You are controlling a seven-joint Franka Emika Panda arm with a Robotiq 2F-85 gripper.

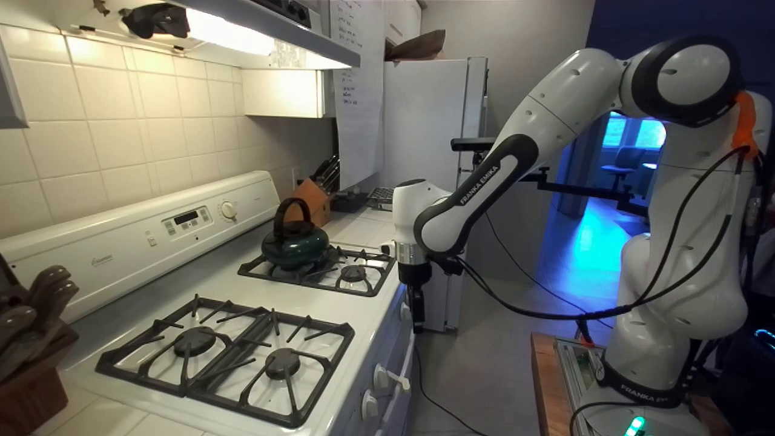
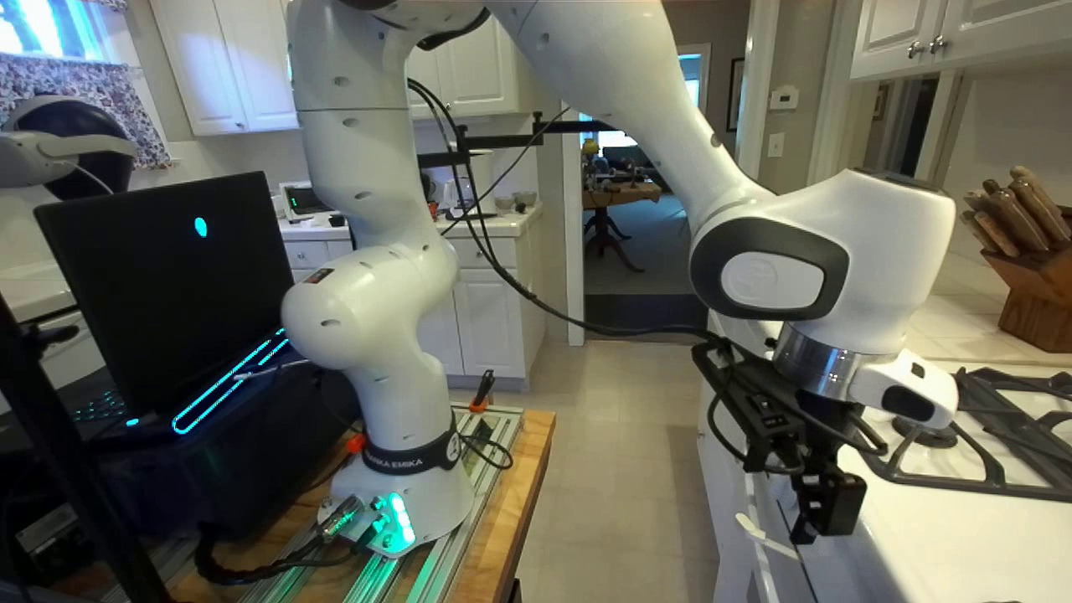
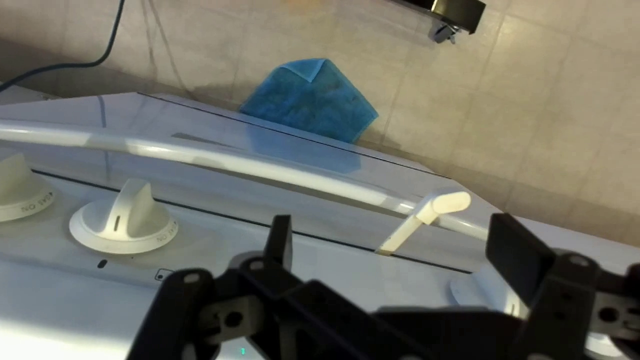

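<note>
My gripper is open, its two black fingers wide apart with nothing held between them. In the wrist view it hangs over the stove's front edge, above the knob panel. A blue cloth [image 3: 315, 102] lies on the floor in front of the oven door, one corner folded over. It is well below the gripper and apart from it. The oven handle [image 3: 258, 165] crosses that view, with a white latch [image 3: 447, 203] at its right part. In exterior view 1 the gripper [image 1: 417, 316] points down beside the stove front; the cloth is out of sight there.
White knobs [image 3: 123, 219] stick out from the stove front. A dark green kettle [image 1: 294, 246] stands on the rear grate, and the near grate [image 1: 240, 360] is bare. A knife block [image 1: 36, 363] stands at the left. Open floor lies between stove and robot base.
</note>
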